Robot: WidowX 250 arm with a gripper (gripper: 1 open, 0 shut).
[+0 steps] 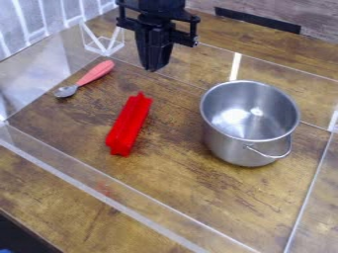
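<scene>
My gripper (152,61) is raised at the top centre, dark, with its tips pointing down; whether it is open or shut is hard to make out. A red elongated block (129,124) lies flat on the wooden table below it, clear of the gripper. A steel pot (248,124) with a side handle stands on the right.
A spoon with a pink handle (95,72) lies at the upper left. A tiled wall (34,20) is in the top left corner. The table (172,208) is clear in front.
</scene>
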